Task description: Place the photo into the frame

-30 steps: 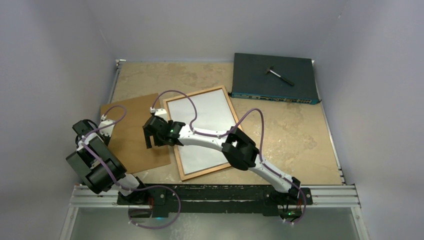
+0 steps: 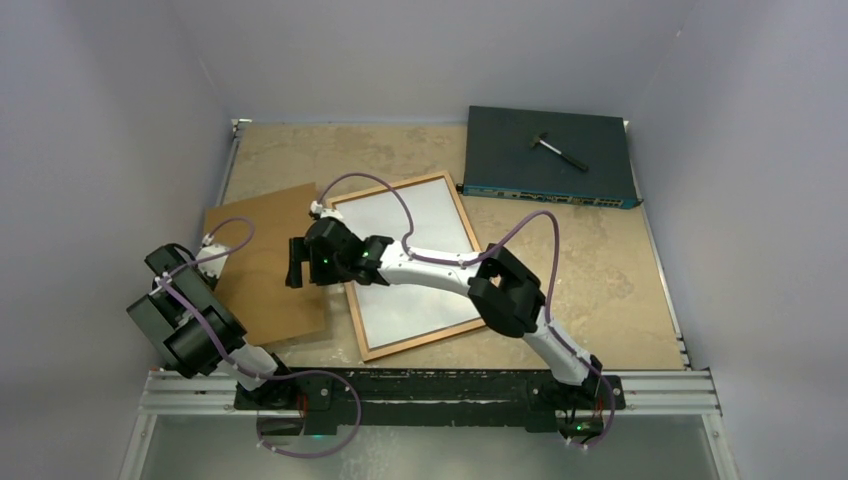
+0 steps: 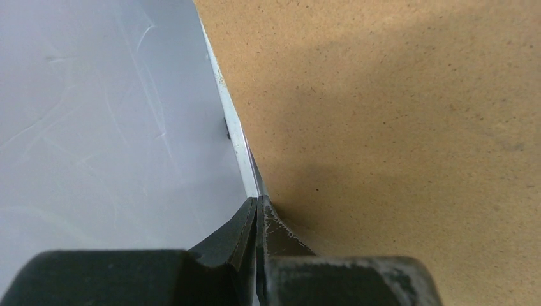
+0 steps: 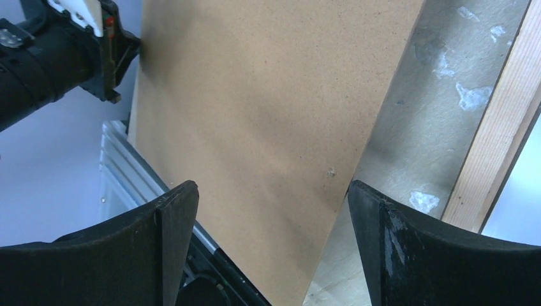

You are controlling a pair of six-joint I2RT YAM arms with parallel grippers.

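A thin brown board (image 2: pixel 275 265) lies tilted on the left of the table, its left side raised, beside the wooden frame (image 2: pixel 358 325). White fills the frame's inside; no separate photo can be made out. At the board's left edge, in the left wrist view, my left gripper is shut; whether the board's edge (image 3: pixel 245 143) is caught between its tips cannot be seen. My right gripper stands open over the board near its right side, and the right finger (image 4: pixel 383 223) appears at the board's right edge. Its arm covers part of the frame.
A dark flat box (image 2: pixel 500 140) with a hammer (image 2: pixel 560 152) on it stands at the back right. Bare table (image 2: pixel 610 290) stretches across the right side. Grey walls rise behind and at both sides.
The board has turned slightly, its lower right corner shifting left, away from the frame. My right arm has moved a little rightward and up; the left arm has shifted slightly left.
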